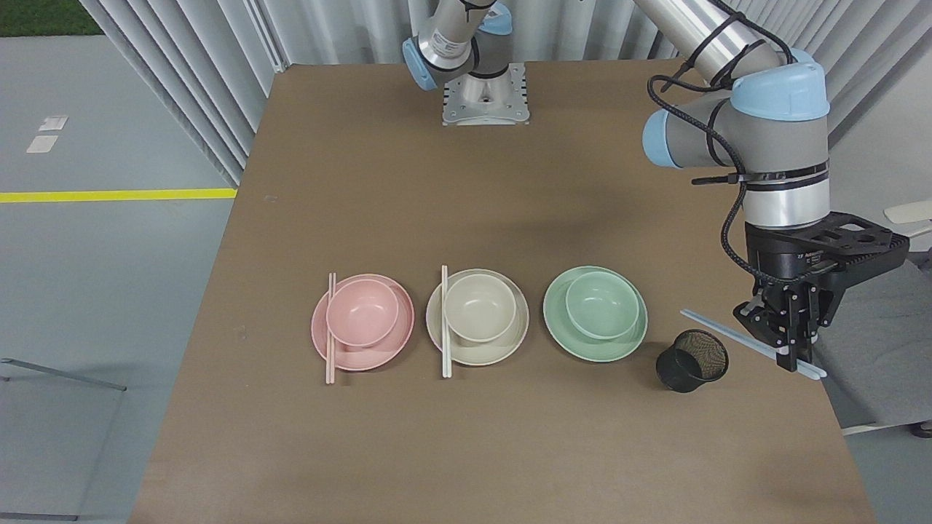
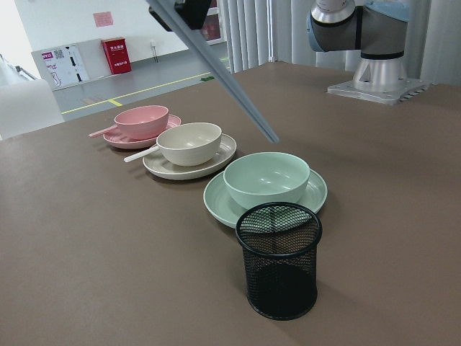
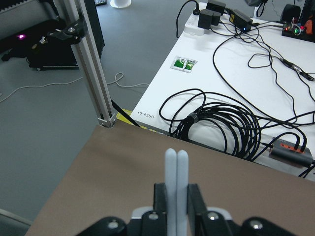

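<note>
My gripper (image 1: 791, 349) is at the right edge of the table, shut on a pair of pale blue-grey chopsticks (image 1: 716, 324), held slanting above and behind the mesh cup (image 1: 690, 362); they also cross the top of the left view (image 2: 230, 86). The green bowl (image 1: 602, 305) sits on its plate. The cream bowl (image 1: 478, 307) and pink bowl (image 1: 362, 311) sit on matching plates, each with chopsticks resting across the left side. In the wrist view two pale chopstick ends point over the table edge.
My own arm's base (image 1: 485, 109) stands at the back. The table (image 1: 437, 437) is clear in front and behind the dishes. A grey chair is beside the right edge; the wrist view shows a white table with coiled cables.
</note>
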